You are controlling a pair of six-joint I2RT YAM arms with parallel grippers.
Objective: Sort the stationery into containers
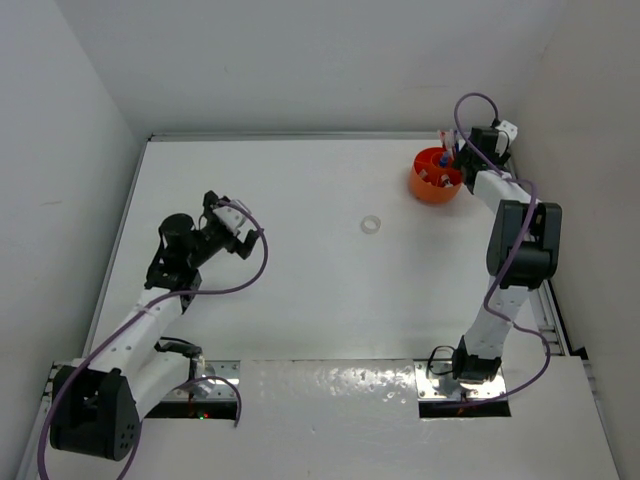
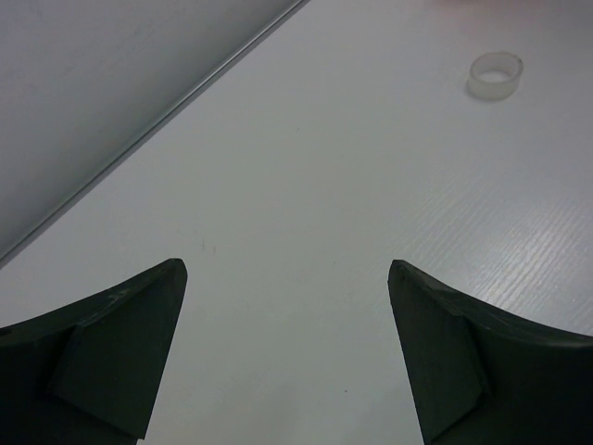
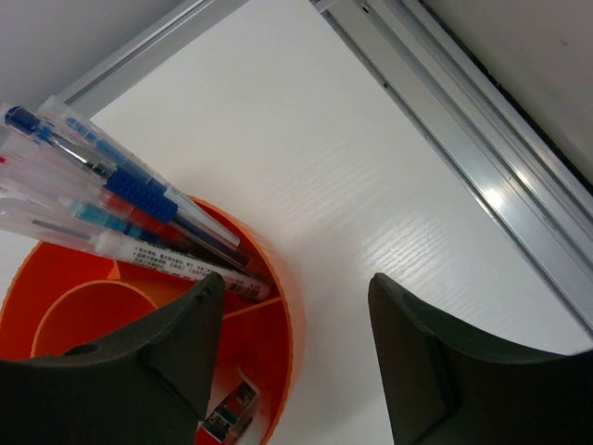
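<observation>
An orange divided organizer (image 1: 430,188) stands at the back right of the white table. In the right wrist view several pens (image 3: 139,185) lean in its rear compartment, and other items lie in a front compartment. My right gripper is open over the organizer's right rim, with nothing clearly between its fingers. A translucent tape roll (image 1: 371,224) lies alone left of and in front of the organizer. On the left side my left gripper hangs open above bare table, the roll (image 2: 495,76) ahead of it to the right.
The middle and left of the table (image 1: 280,260) are clear. Metal rails and walls border the table at the back and sides, with the right rail (image 3: 463,148) close to my right gripper.
</observation>
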